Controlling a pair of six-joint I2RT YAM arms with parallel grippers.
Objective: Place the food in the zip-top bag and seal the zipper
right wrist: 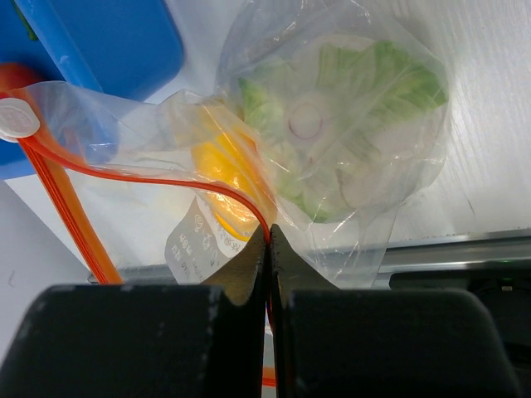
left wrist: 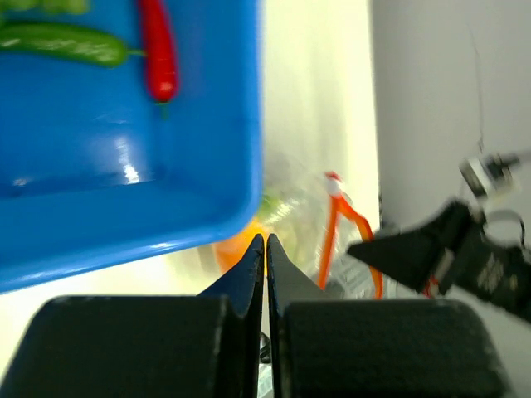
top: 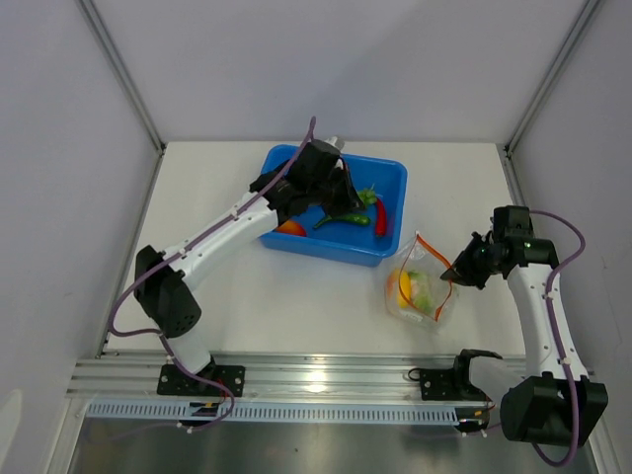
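Observation:
The clear zip bag [top: 415,291] stands at the right with its orange zipper open; yellow food [right wrist: 228,174] and leafy green food [right wrist: 382,79] show inside. My right gripper is shut on the bag's zipper rim. My left gripper [top: 346,197] is raised over the blue bin, shut, with nothing visible between its fingers. In the bin are a red chili [left wrist: 158,54], a green pepper [left wrist: 66,41], grapes [top: 366,195] and an orange-red item [top: 292,228].
The blue bin [top: 336,253] fills the back middle of the white table [top: 217,306]. Bare table lies at the left and front.

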